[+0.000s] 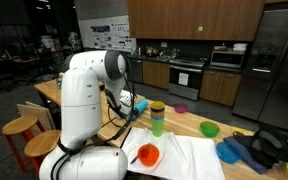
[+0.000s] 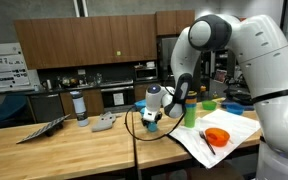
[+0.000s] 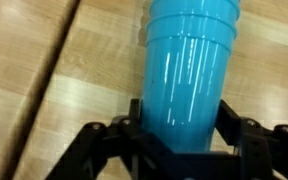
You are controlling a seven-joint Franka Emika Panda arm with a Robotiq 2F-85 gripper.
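A blue, glossy, ribbed cup-like object [image 3: 189, 75] fills the upper middle of the wrist view. My gripper is shut on it, with black fingers on both sides of its narrower lower part. The wooden tabletop shows behind it. In exterior view 2, the gripper [image 2: 150, 112] is over the far middle of the table, and the blue object [image 2: 151, 125] shows small beneath it. Exterior view 1 shows the arm reaching to the table's left part, where the fingers are too small to make out clearly.
A green and yellow container [image 1: 157, 120] stands right of the arm. Near the front, an orange-red bowl [image 1: 148, 155] sits on a white cloth [image 1: 194, 158]. Farther right are a green bowl [image 1: 209, 129] and a blue bowl [image 1: 229, 152]. Open wood lies at left in exterior view 2.
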